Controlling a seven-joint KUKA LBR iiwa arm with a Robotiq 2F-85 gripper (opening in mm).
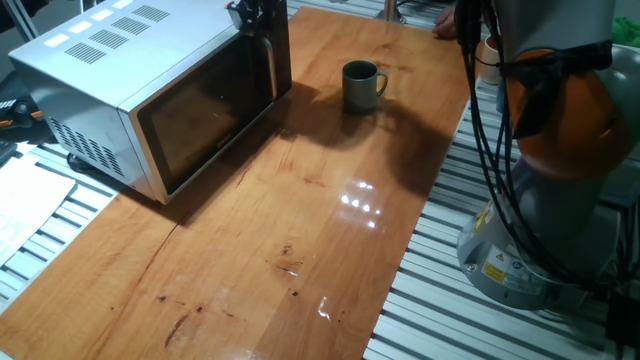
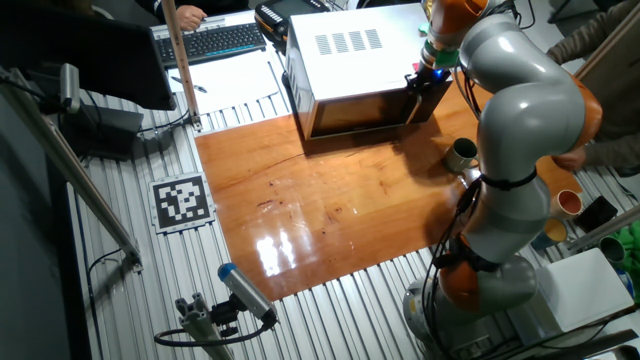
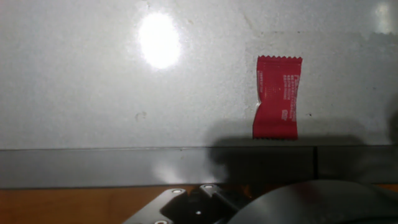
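The silver microwave stands on the wooden table, its dark door closed and its upright handle on the door's right side. My gripper is at the upper front edge of the microwave, close to the top of the handle; whether it touches cannot be told. From the other side, the gripper shows by the handle, below the arm's wrist. Only part of the gripper's dark linkage enters the bottom of the wrist view, fingertips hidden. A red wrapped packet lies flat on the microwave's top.
A green mug stands upright on the table, to the right of the microwave. The near table surface is clear. A person's hand rests at the far edge. More cups stand behind the arm.
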